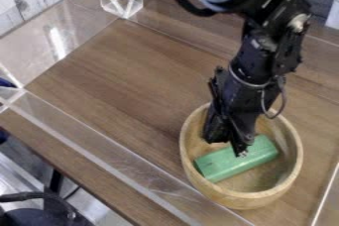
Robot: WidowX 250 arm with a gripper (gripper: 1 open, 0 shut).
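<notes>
A round wooden bowl (276, 190) sits at the lower right of the table, holding a green rectangular block (236, 161) that lies along its floor. My black gripper (233, 146) reaches down into the bowl from above, its tip over the block and partly covering it. Its fingers look shut, and I see nothing held between them; whether the tip touches the block is unclear.
The wooden table (119, 86) is bare to the left and centre. Clear plastic guards run along its edges, with a clear bracket (122, 2) at the back left. Black cables lie beyond the lower left edge.
</notes>
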